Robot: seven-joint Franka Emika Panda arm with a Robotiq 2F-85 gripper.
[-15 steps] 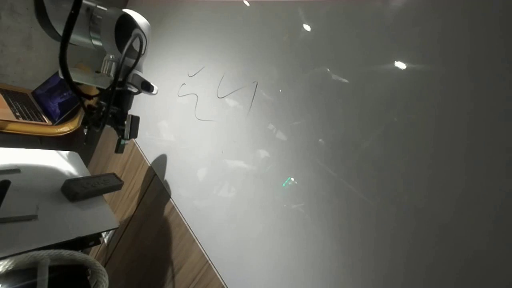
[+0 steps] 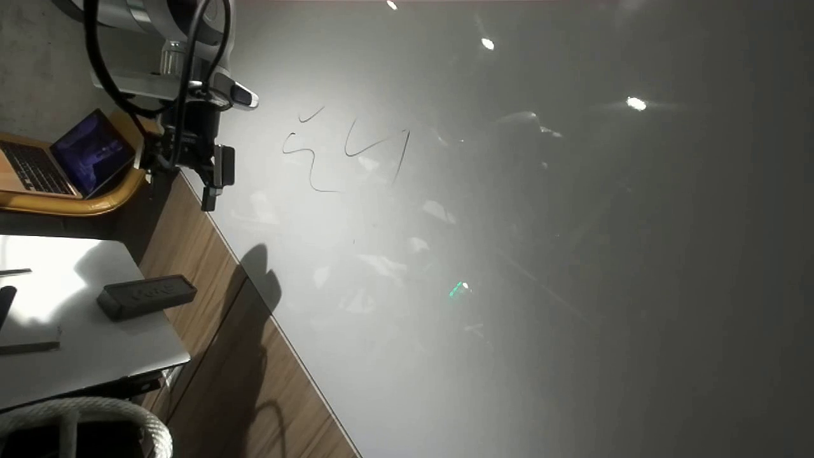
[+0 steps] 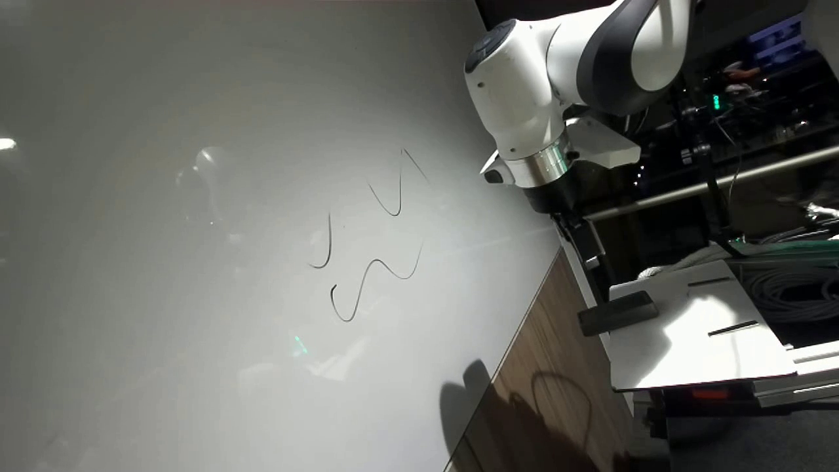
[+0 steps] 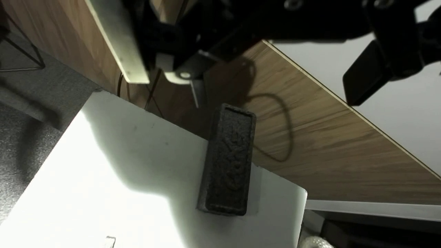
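Observation:
A dark block with raised lettering, like a whiteboard eraser (image 2: 146, 296), rests on a small white table (image 2: 99, 366). One end of this eraser (image 4: 231, 161) sticks out past the table edge in the wrist view. Above it, clear of it, my gripper stands open with nothing between its fingers. From the side, the gripper (image 2: 214, 183) hangs near the lower edge of the whiteboard (image 2: 534, 366). Thin dark pen strokes (image 2: 311, 164) mark that board, and the same strokes (image 3: 362, 291) show in the second exterior view.
Wood panelling (image 2: 229, 366) lies between the board and the table. A laptop (image 2: 72, 156) sits on a yellow chair (image 2: 107, 205) behind the arm. White rope (image 2: 114, 404) loops below the table. Thin dark bars (image 3: 733, 328) lie on the tabletop.
My gripper has moved up and slightly to the right in the first exterior view, farther from the table. Eraser and pen strokes are where they were.

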